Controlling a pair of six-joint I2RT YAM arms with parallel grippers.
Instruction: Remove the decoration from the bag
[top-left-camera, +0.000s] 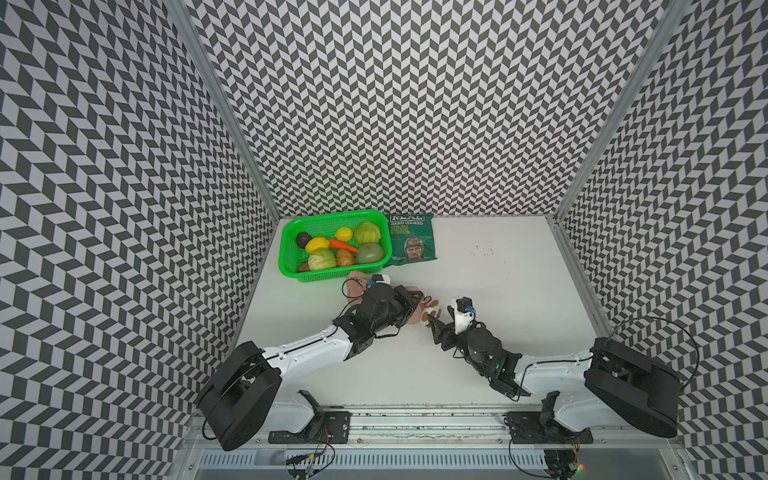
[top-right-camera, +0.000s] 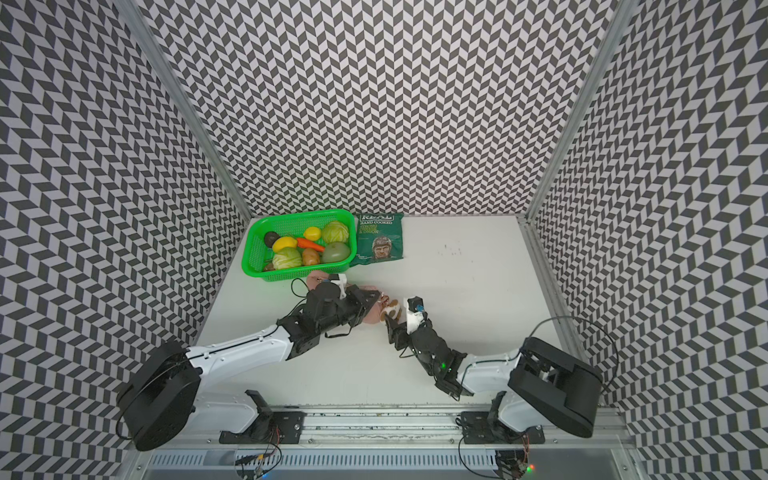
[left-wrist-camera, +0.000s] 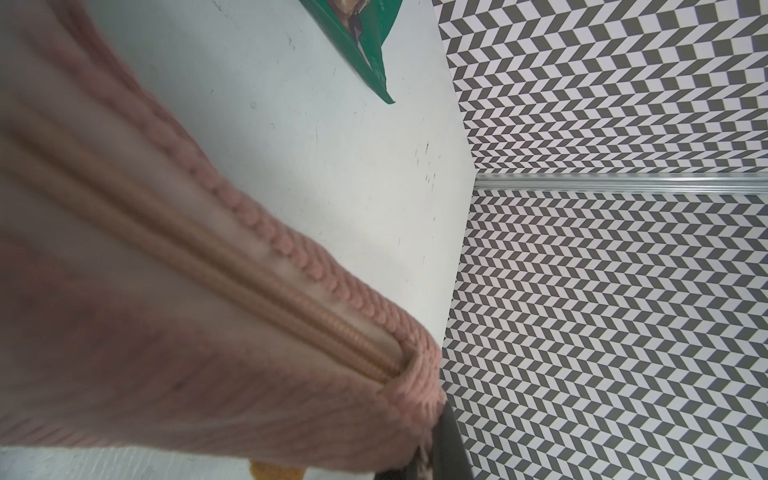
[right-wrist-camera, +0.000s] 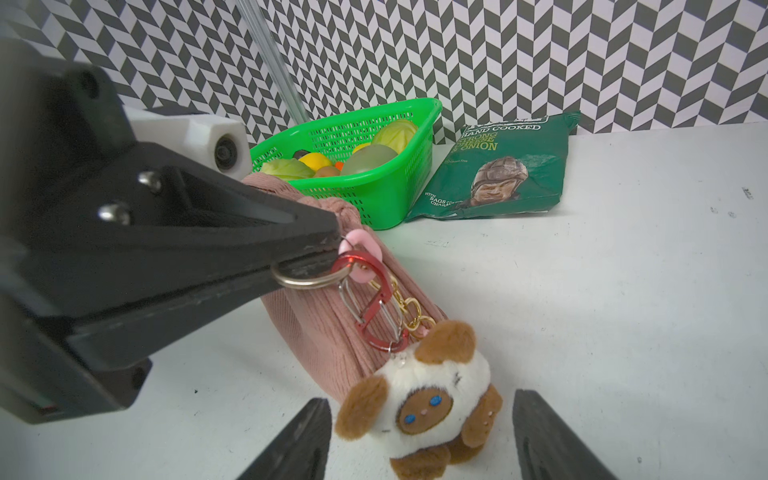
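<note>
The pink ribbed bag lies beneath my left arm, its zipper (left-wrist-camera: 280, 308) running toward the left gripper in the left wrist view. My left gripper is shut at the bag's end, with a metal ring (right-wrist-camera: 308, 281) showing at its fingertips. From there hang a red carabiner (right-wrist-camera: 376, 300) and a gold chain (right-wrist-camera: 412, 312), leading to the white-and-brown plush decoration (right-wrist-camera: 444, 376). My right gripper is open, its fingers (right-wrist-camera: 552, 440) apart on either side of the plush in view, without visible contact.
A green basket (right-wrist-camera: 384, 188) of produce stands behind the bag, a green crisp packet (right-wrist-camera: 512, 172) beside it. The table (top-left-camera: 512, 280) is clear to the right. Both arms' ends are close together.
</note>
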